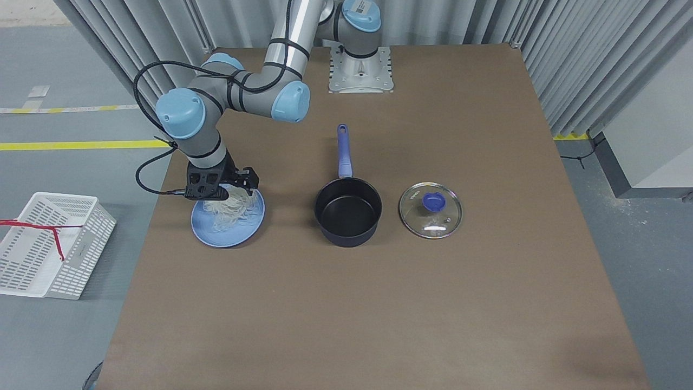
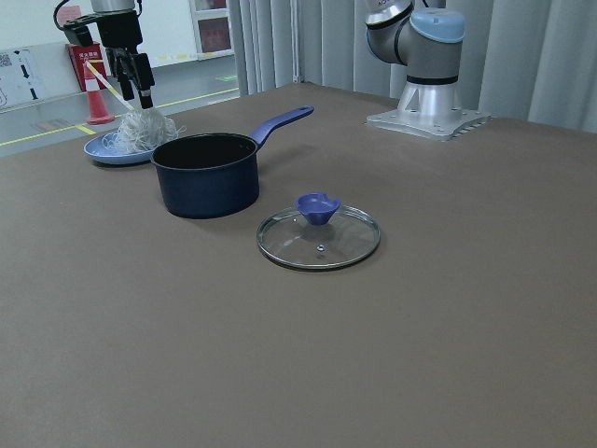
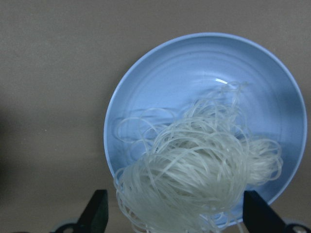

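Observation:
A blue plate (image 1: 227, 231) holds a loose pile of pale, thin noodles (image 3: 184, 179). My gripper (image 2: 135, 98) hangs just over that pile, its two dark fingertips apart at either side of the noodles in the wrist view, so it stands open. A dark saucepan (image 1: 347, 214) with a blue handle (image 1: 344, 149) sits right of the plate. Further right a glass lid (image 1: 430, 221) with a blue knob (image 2: 317, 207) lies flat on the table.
The brown table (image 1: 390, 312) is clear at the front and right. A white basket (image 1: 84, 260) stands on the floor left of the table. The robot base (image 1: 360, 78) is at the back edge.

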